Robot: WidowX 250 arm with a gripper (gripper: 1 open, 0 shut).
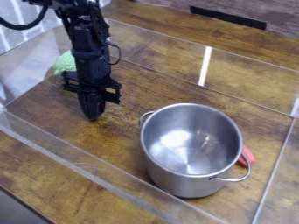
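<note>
My black gripper point(91, 108) points down at the wooden surface on the left side of the view, its tips low at or near the wood. It is shut, and nothing shows between its fingers. A light green object point(65, 61) lies behind the arm, partly hidden by it. A large steel pot point(187, 140) with two side handles stands on the right.
A red object point(246, 157) lies just right of the pot, mostly hidden by it. Clear plastic edges border the wooden area point(163, 83). The wood between gripper and pot and toward the back is clear.
</note>
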